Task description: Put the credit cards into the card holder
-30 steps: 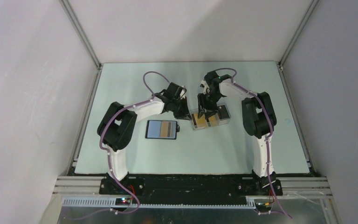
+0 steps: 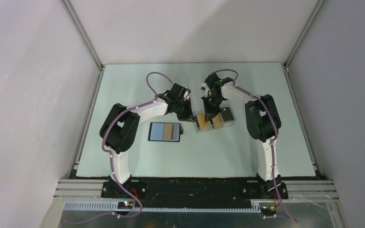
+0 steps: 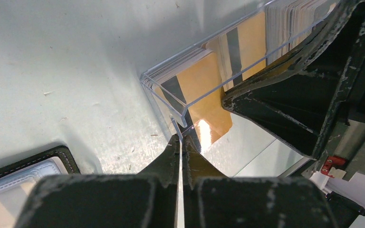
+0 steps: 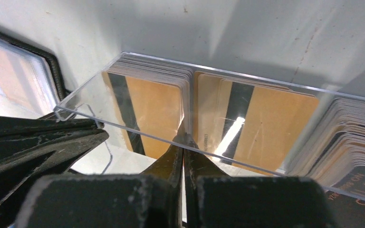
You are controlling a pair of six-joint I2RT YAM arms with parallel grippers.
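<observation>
A clear acrylic box (image 2: 227, 121) holds several stacks of cards, gold ones with dark stripes (image 4: 275, 123) among them. My left gripper is shut at the box's left end, by a thin clear edge; I cannot tell whether that edge is between its fingertips. My right gripper is shut over the box, its tips beside the gap between two gold stacks; no card shows clearly between them. The dark-bordered card holder (image 2: 164, 132) lies left of the box, with blue and tan visible in it.
The table (image 2: 199, 156) is clear in front and behind. Side walls and rails bound it. Both arms reach in to the middle, their grippers close together.
The left arm, box and card holder look unchanged.
</observation>
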